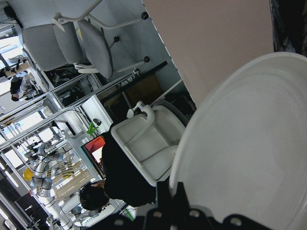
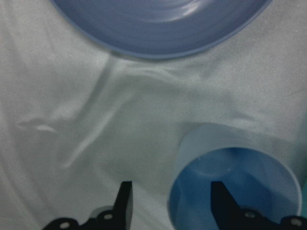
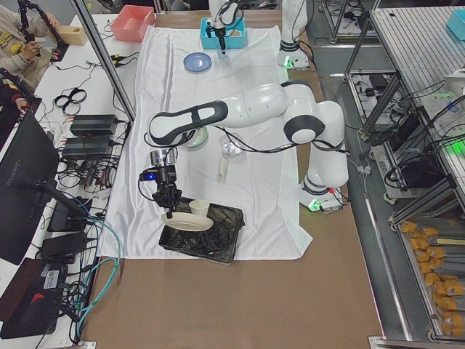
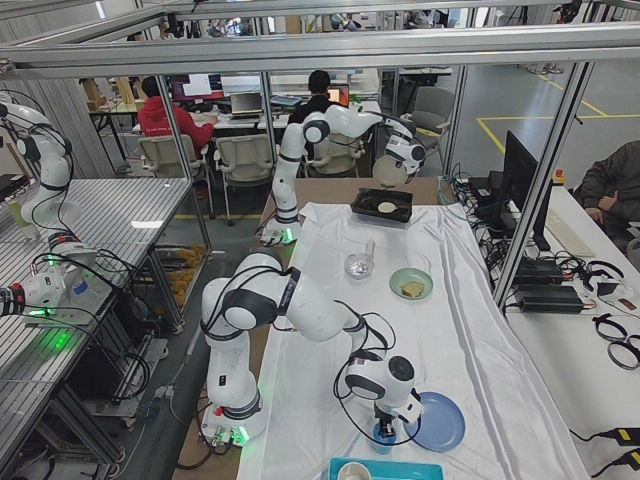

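My left gripper is shut on a cream plate, holding it above a black lined tray that contains a cream cup. The plate fills the right of the left wrist view. My right gripper is open over a blue translucent cup, one finger over its mouth and the other outside it. A blue plate lies beside that cup.
A green plate with a sponge-like piece and a crumpled silver item lie mid-cloth. A turquoise bin stands by the blue cup. The brown front edge is clear.
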